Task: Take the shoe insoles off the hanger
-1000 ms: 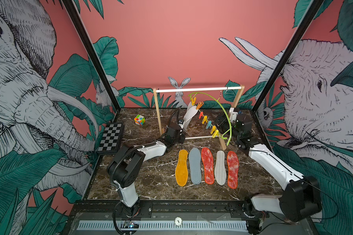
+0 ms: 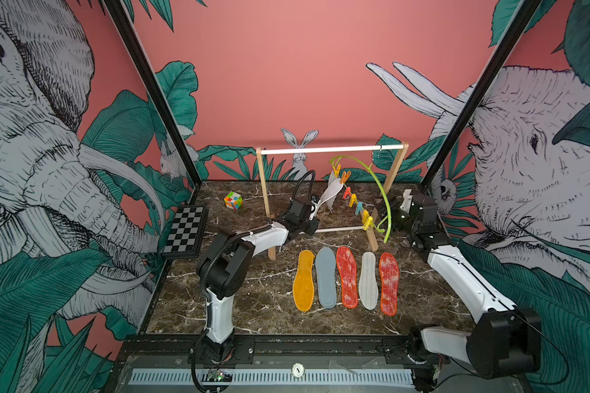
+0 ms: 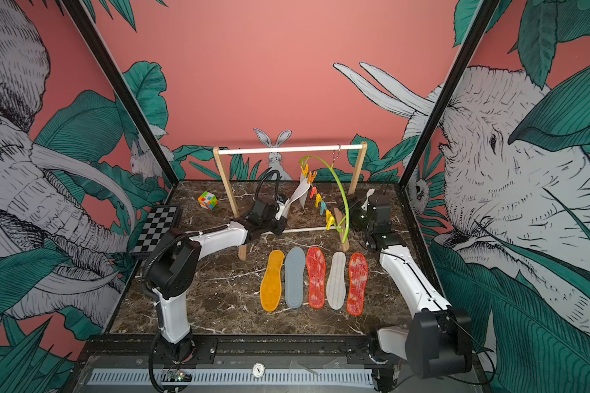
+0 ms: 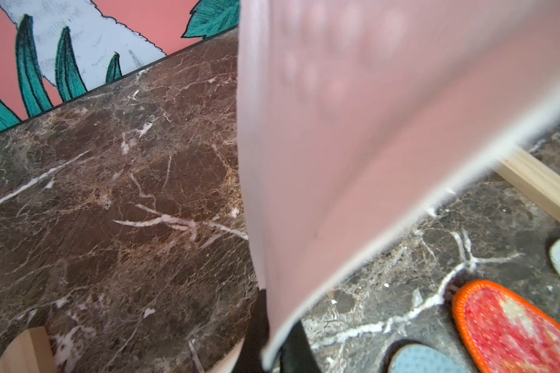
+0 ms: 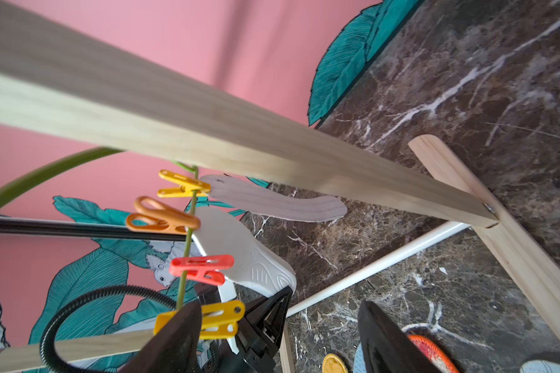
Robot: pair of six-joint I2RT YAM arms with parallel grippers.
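Note:
A green curved hanger point(image 2: 388, 216) with coloured clothespins hangs on the wooden rack's white bar point(image 2: 324, 149). Pale insoles point(image 5: 242, 251) point(image 2: 331, 190) hang from its upper pins. My left gripper is shut on the lower end of the nearer insole point(image 4: 367, 155), which fills much of the left wrist view. My right gripper stands open at the hanger's right, beside the rack's wooden post, nothing seen between its fingers.
Five insoles, yellow point(image 2: 303, 280), grey, red, white and red, lie in a row at the front. A cube point(image 2: 233, 200) and a chessboard point(image 2: 182, 230) are at the left. The front-left table is clear.
Both arms and the hanger have shifted to the right over the last second. The held insole has moved with my left gripper.

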